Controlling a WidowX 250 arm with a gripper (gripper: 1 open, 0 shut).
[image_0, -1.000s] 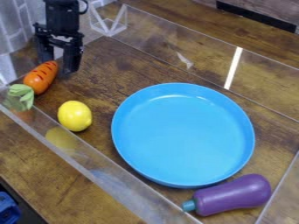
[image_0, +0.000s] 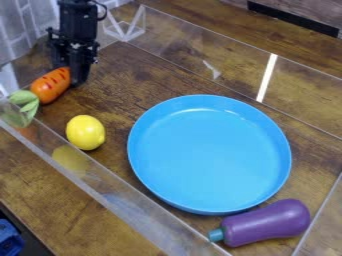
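My black gripper (image_0: 67, 58) is at the upper left, low over an orange carrot (image_0: 52, 86) with a green top (image_0: 22, 107). Its fingers sit at the carrot's upper end and appear closed on it, though the contact is small and dark. A yellow lemon (image_0: 86, 132) lies below and to the right of the carrot.
A large blue plate (image_0: 207, 153) fills the centre right. A purple eggplant (image_0: 267, 222) lies at the bottom right. The wooden table (image_0: 174, 60) is clear above the plate. Clear walls border the area, and a blue object (image_0: 8, 240) shows at the bottom left corner.
The gripper has come down and narrowed at the carrot's upper end. The carrot has shifted slightly, its top end now tilted a little differently.
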